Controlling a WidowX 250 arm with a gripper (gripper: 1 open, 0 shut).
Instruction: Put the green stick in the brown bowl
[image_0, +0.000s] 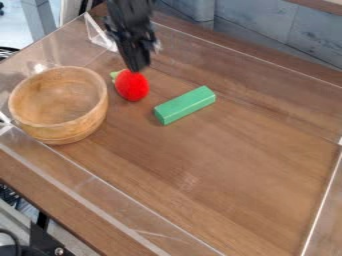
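A green stick (185, 105), block-like, lies flat and slanted on the wooden table, with no gripper touching it. The round brown bowl (59, 132) stands to its left, and no object shows inside it. My dark gripper (143, 58) hangs at the top left, beyond the red object and up-left of the stick. Blur hides how its fingers stand; nothing can be made out between them.
Between bowl and stick sits a red object (131, 86) with a small green part at its upper left. Bare table (241, 170) spreads to the right and front. A grey wall (254, 30) closes off the back.
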